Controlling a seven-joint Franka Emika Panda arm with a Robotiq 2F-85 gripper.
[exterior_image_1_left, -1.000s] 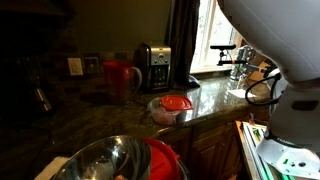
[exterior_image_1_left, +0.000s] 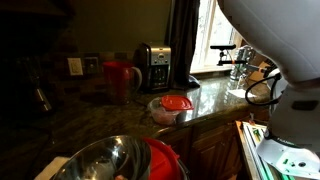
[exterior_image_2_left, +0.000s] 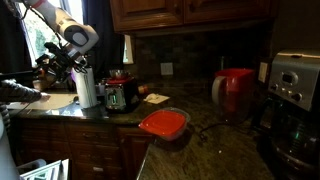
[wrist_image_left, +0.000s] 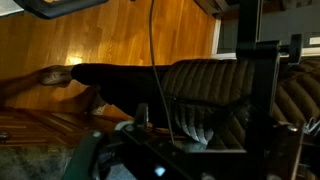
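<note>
My arm (exterior_image_2_left: 78, 38) stands at the far left of exterior view 2, near the window and away from the counter. Its gripper (exterior_image_2_left: 48, 68) is small and dark against the light there. In the wrist view the gripper fills the dark lower part, and whether it is open or shut cannot be made out. Nothing held can be made out. On the counter sits a clear bowl (exterior_image_1_left: 163, 112) with a red lid (exterior_image_1_left: 176, 102) resting over it; the same red lid (exterior_image_2_left: 163, 123) shows in exterior view 2.
A red pitcher (exterior_image_1_left: 121, 78) and a toaster (exterior_image_1_left: 155, 66) stand along the wall. A metal bowl (exterior_image_1_left: 95, 162) is in the foreground, beside something red (exterior_image_1_left: 163, 162). A coffee maker (exterior_image_2_left: 292, 100) occupies the right side. Bare counter (exterior_image_2_left: 205, 158) lies between. Below the wrist camera are a wooden floor (wrist_image_left: 120, 40) and quilted dark fabric (wrist_image_left: 205, 90).
</note>
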